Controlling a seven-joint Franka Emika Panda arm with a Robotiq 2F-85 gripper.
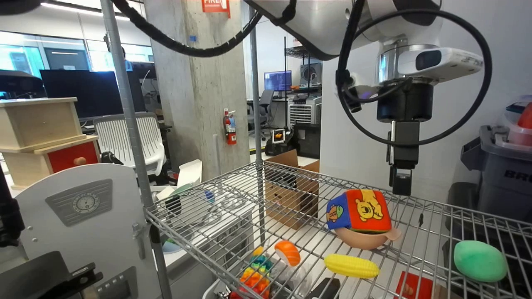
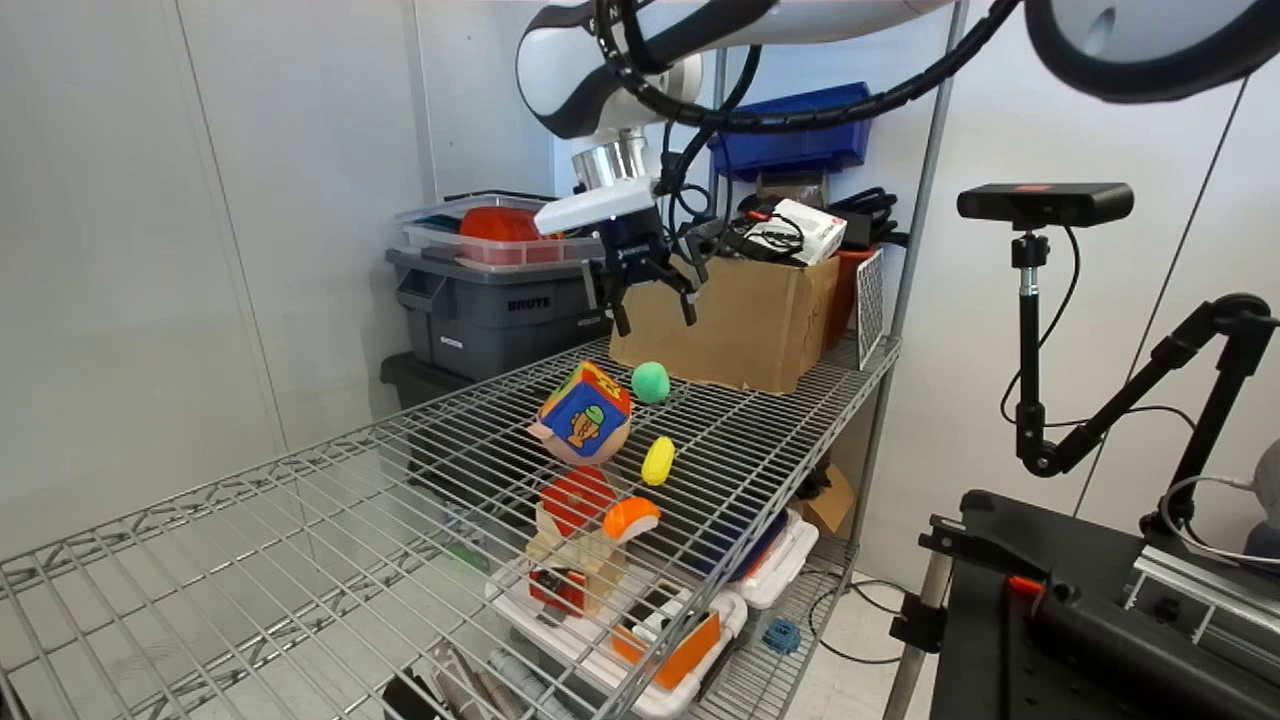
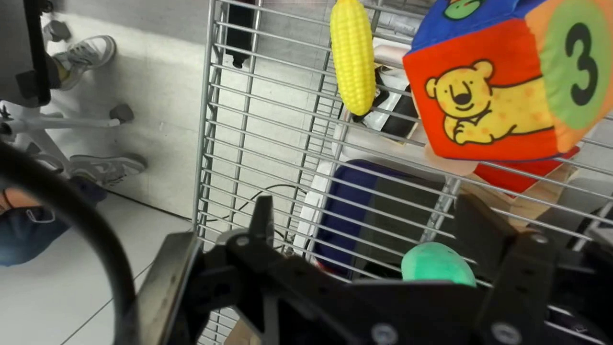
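A soft picture cube, red, blue and orange, rests tilted in a peach bowl on the wire shelf. Nearer the front lie a yellow corn cob and an orange sushi piece; a green rounded toy sits apart at the right. My gripper hangs above the shelf, clear of every toy. Its two fingers stand wide apart with nothing held. In the wrist view the green toy shows between the fingers but well below them, partly covered by the gripper body.
The shelf is an open wire grid, with a wide empty stretch in the left of exterior view 2. A large cardboard box stands at the shelf's far end. Grey bins are stacked behind it. A cable loops around the wrist.
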